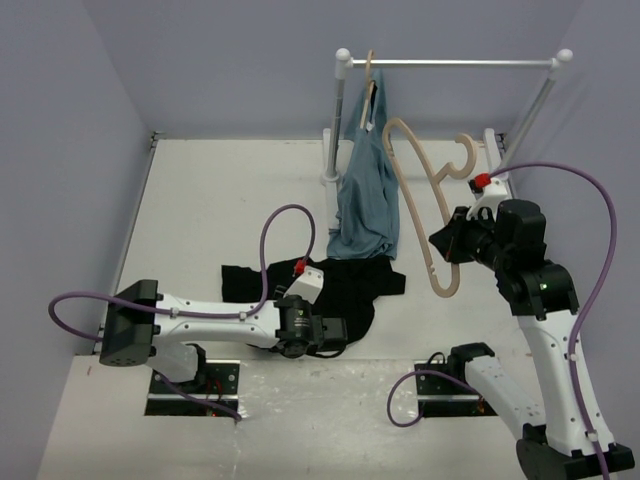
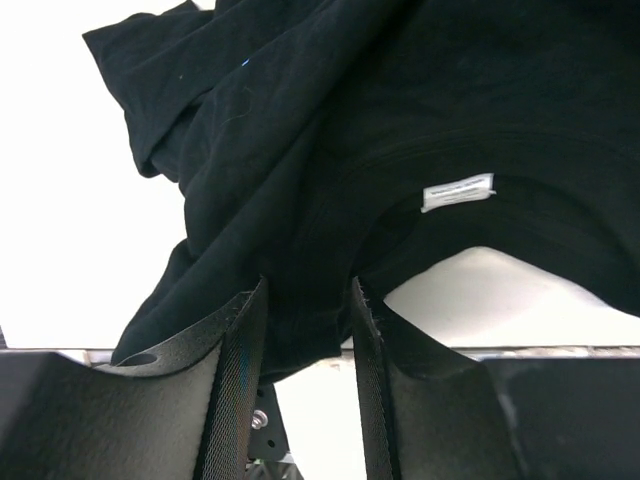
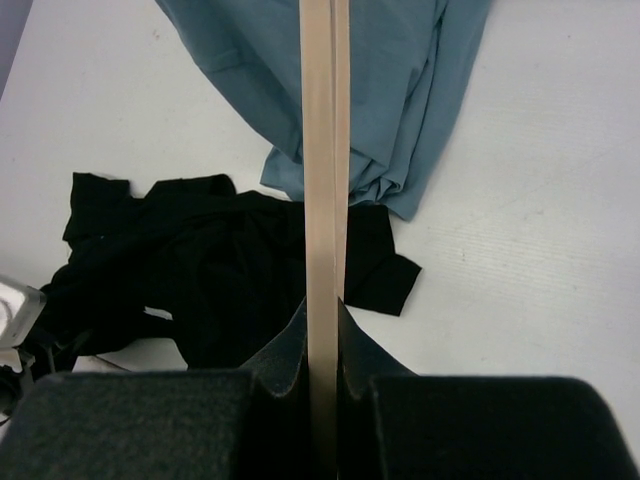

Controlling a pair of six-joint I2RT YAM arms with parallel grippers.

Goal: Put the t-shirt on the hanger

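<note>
The black t shirt [image 1: 380, 285] lies crumpled on the table, with its white label [image 2: 458, 192] beside the curved neckline. My left gripper is over the shirt's near edge, left of the label; its fingers [image 2: 243, 345] stand apart with black cloth visible in and beyond the gap. Whether they touch it I cannot tell, and the arm hides these fingertips in the top view. Raised at the right, the wooden hanger [image 1: 438, 180] is held by my right gripper [image 1: 445, 242], shut on its lower part. In the right wrist view the hanger [image 3: 321, 150] stands edge-on between the fingers.
A white rack [image 1: 450, 64] stands at the back, with a blue-grey garment [image 1: 368, 205] hanging from its left end. That garment's lower end reaches down beside the black shirt. Bare table [image 1: 220, 195] shows at the left and back left.
</note>
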